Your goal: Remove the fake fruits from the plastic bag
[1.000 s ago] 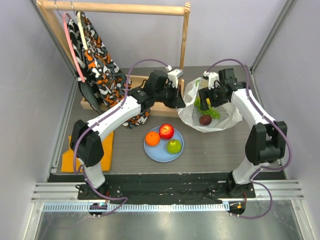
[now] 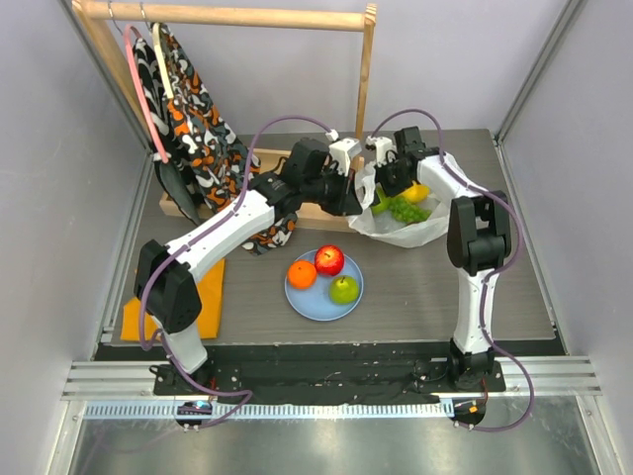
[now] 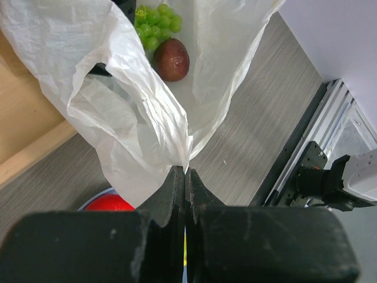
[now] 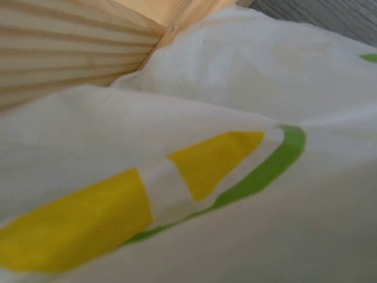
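The white plastic bag lies open at the back right, holding green grapes, a dark red round fruit and a yellow fruit. My left gripper is shut at the bag's near edge, thin plastic at its tips. My right gripper reaches down into the bag's left part; the right wrist view shows mostly printed plastic, and its fingers are hidden. A blue plate holds an orange, a red apple and a green pear.
A wooden box borders the bag on the left, below a rack hung with patterned cloth. An orange cloth lies at the front left. Bare table shows right of the plate.
My right arm has swung left, and its gripper has moved toward the bag's back left. The left arm has barely moved.
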